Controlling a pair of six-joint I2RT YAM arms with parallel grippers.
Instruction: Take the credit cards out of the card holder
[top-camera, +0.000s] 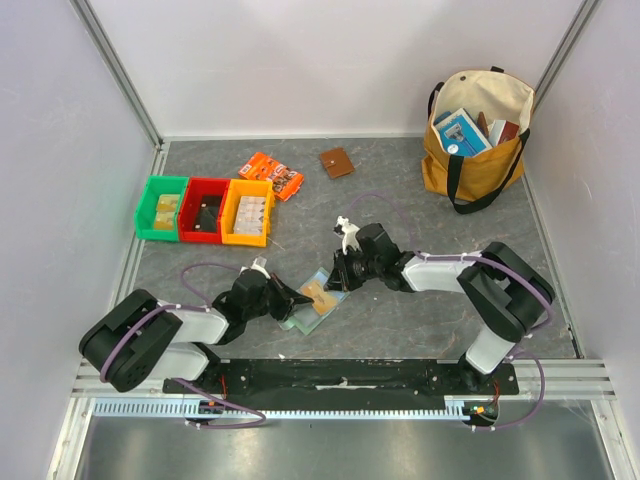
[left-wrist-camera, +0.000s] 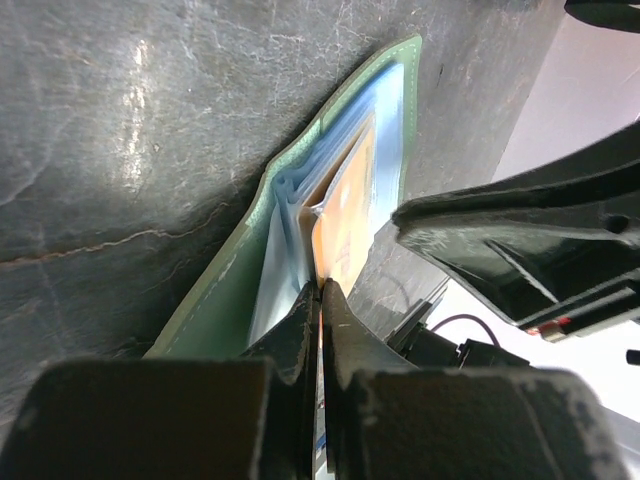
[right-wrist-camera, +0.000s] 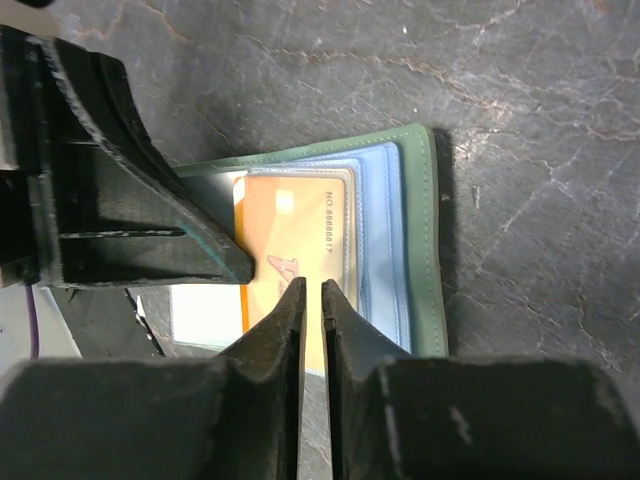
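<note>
The open card holder (right-wrist-camera: 420, 230), with a green outer edge and blue inner layers, lies flat on the grey table. An orange card (right-wrist-camera: 300, 215) with printed digits lies at its middle, in a clear-edged pocket. My left gripper is shut, its tips touching the card's edge in the left wrist view; whether the edge is pinched between them is hard to tell. Over the card's other part, my right gripper is part open, with a narrow gap and nothing held between its fingers.
Green (top-camera: 145, 210), red (top-camera: 185, 228) and yellow (top-camera: 245, 240) bins stand at the back left, near an orange packet (top-camera: 270, 173) and a brown wallet (top-camera: 337, 162). A tan bag (top-camera: 480, 175) stands at the back right. My two grippers are very close together.
</note>
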